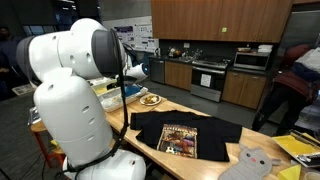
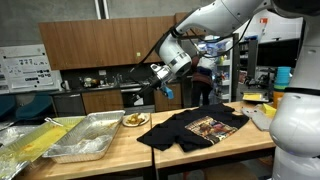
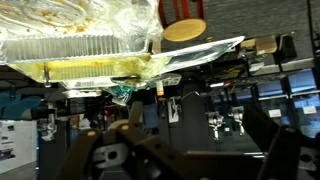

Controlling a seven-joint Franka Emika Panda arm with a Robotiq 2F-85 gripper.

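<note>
My gripper appears open in the wrist view, its two dark fingers wide apart at the lower left and lower right. Nothing shows held between them; floor and distant clutter fill the gap. In exterior view 2 the gripper hangs in the air above the table's far side, near blue parts. A plate of food lies on the table beneath and left of it. A black T-shirt covers the middle of the table, with a colourful print on it.
Silver foil trays stand at the left in exterior view 2. A grey, animal-shaped mat lies at the table's near right, with yellow items beyond. Bare wood shows around the plate. A person stands at the right.
</note>
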